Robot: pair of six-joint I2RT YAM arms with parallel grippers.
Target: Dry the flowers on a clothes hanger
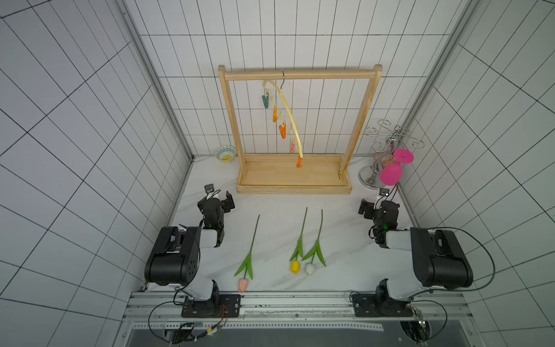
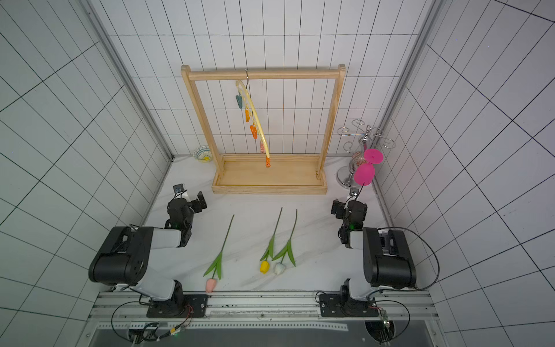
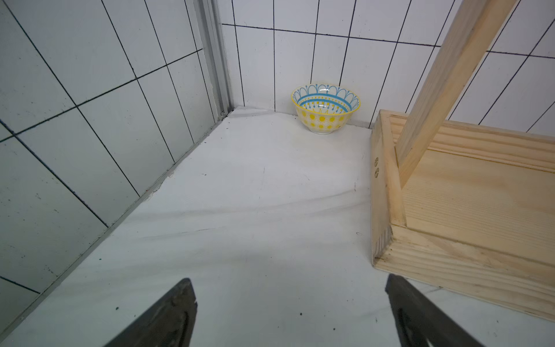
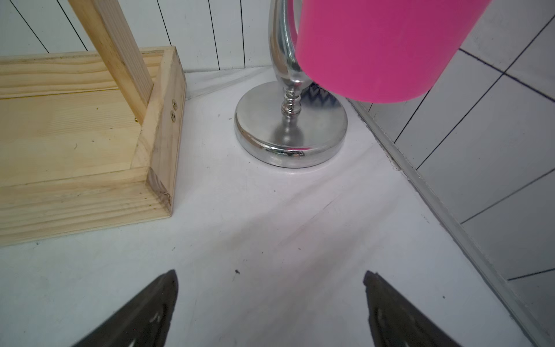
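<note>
Three tulips lie on the white table, stems pointing to the back: a pink tulip [image 1: 243,284] at left, a yellow tulip [image 1: 295,266] and a white tulip [image 1: 310,267] close together in the middle. Behind them, a yellow clothes hanger [image 1: 290,118] hangs by its hook from a wooden rack [image 1: 329,74]. Along it dangle several clips, among them a green clip [image 1: 265,100] and an orange clip [image 1: 282,130]; no flower is in them. My left gripper is open and empty, left of the pink tulip. Over at the right, my right gripper also stands open, clear of the flowers.
A patterned bowl [image 3: 325,110] sits in the back left corner. At the back right stands a metal stand [image 4: 292,124] bearing pink cups [image 4: 387,46], close ahead of the right gripper. Bare table lies between the flowers and each arm.
</note>
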